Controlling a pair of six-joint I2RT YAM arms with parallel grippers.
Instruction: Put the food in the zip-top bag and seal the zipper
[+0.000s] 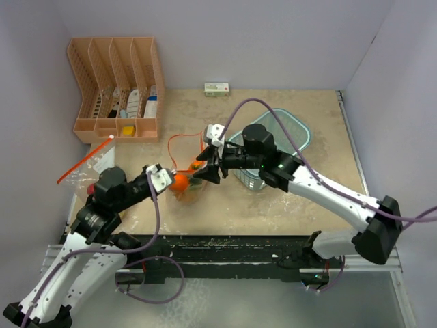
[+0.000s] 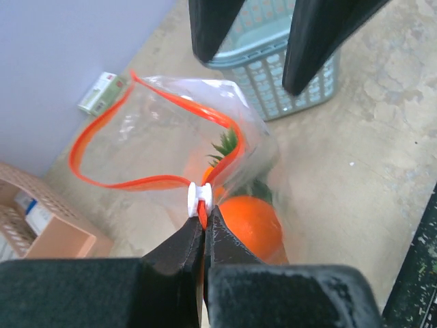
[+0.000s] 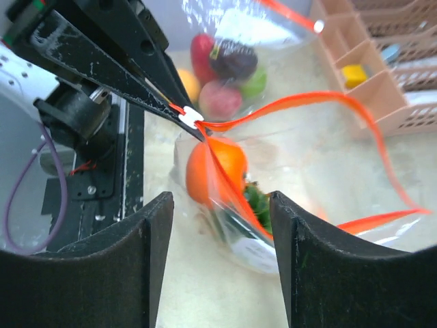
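Observation:
A clear zip top bag [image 2: 273, 164] with an orange zipper strip [image 2: 164, 182] stands with its mouth gaping. Inside it are an orange round food item [image 2: 252, 229] and a green leafy one [image 3: 258, 205]. My left gripper is shut on the end of the orange strip, right by the white slider [image 2: 199, 195]. In the right wrist view, the tips of that left gripper sit at the strip's corner. My right gripper is open and apart from the strip, with the bag seen beyond its fingers [image 3: 156, 239].
A second bag holding food [image 3: 222, 75] stands at the left, partly behind my left arm. The pale green basket [image 1: 300, 126] is close behind my right arm. An orange divided rack [image 1: 116, 130] and a small box [image 1: 216, 89] are at the back. The right front table is clear.

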